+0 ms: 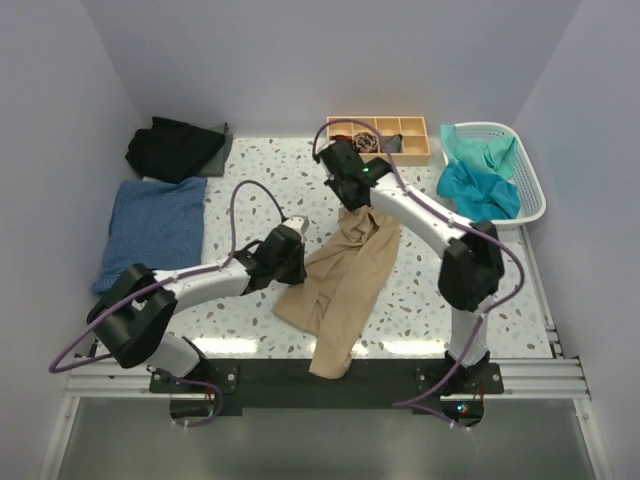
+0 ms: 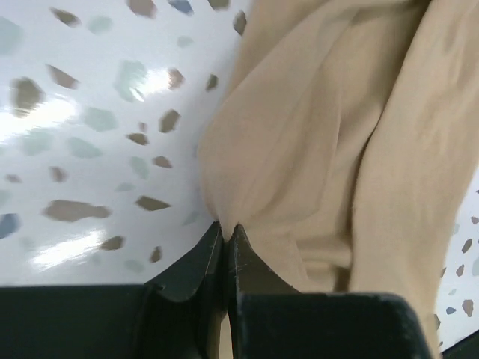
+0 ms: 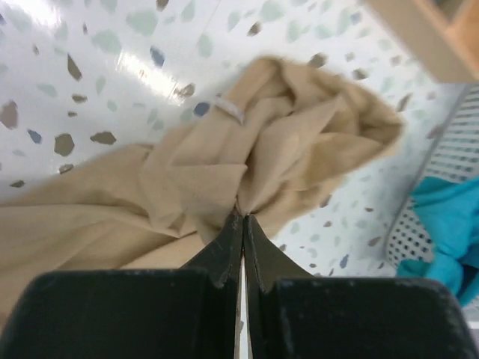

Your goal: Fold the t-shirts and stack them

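Observation:
A tan t-shirt (image 1: 350, 285) lies long and creased down the middle of the table, its lower end hanging over the front edge. My left gripper (image 1: 299, 279) is at its left side; in the left wrist view the fingertips are shut on a gathered pinch of tan cloth (image 2: 292, 149). At the shirt's bunched far end is my right gripper (image 1: 350, 206). Its tips are together in the right wrist view, where a raised fold of the shirt (image 3: 281, 149) narrows down to them, so a thin pinch of cloth appears caught there.
Blue folded cloth (image 1: 152, 228) lies at the left, with black cloth (image 1: 172, 148) behind it. A wooden divided box (image 1: 412, 157) stands at the back. The white basket (image 1: 535, 195) at right holds teal cloths (image 1: 478, 190). Table is bare right of the shirt.

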